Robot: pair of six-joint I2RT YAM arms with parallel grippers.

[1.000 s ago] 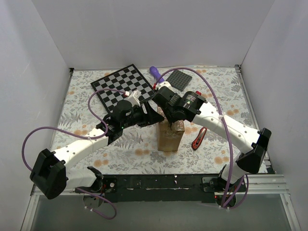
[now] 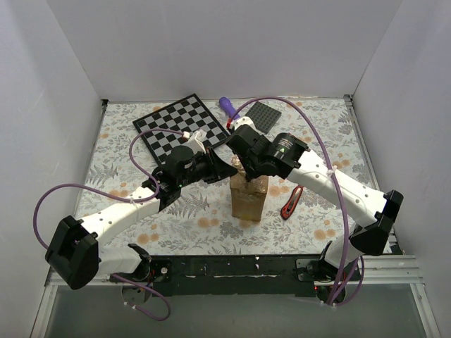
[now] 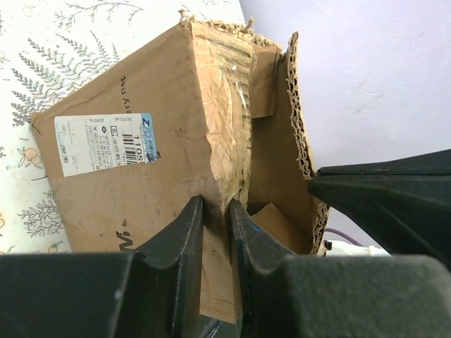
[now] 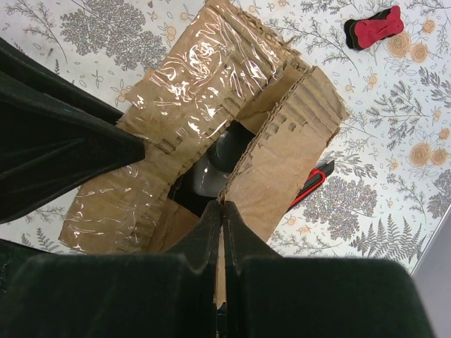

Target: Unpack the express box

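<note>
The cardboard express box [image 2: 248,203] stands on the patterned table with its top flaps raised. A label [image 3: 107,144] shows on its side. My right gripper is shut on the edge of one flap [image 4: 287,144]. On the other side, my left gripper has its fingertips slightly apart at the taped flap; one of its fingers [image 4: 106,144] lies over that flap in the right wrist view. Between the flaps, a dark object with a clear, rounded part [image 4: 210,172] shows inside the box; the rest of the contents is hidden.
A red-and-black cutter [image 2: 291,202] lies right of the box. Behind stand a checkered board [image 2: 182,129], a purple-handled tool [image 2: 227,108] and a dark grid pad [image 2: 263,117]. The table's left front is clear.
My right arm has shifted slightly rightward and down in the top view, and the box leans a little differently. The left gripper's fingers look closer together; its arm has hardly moved.
</note>
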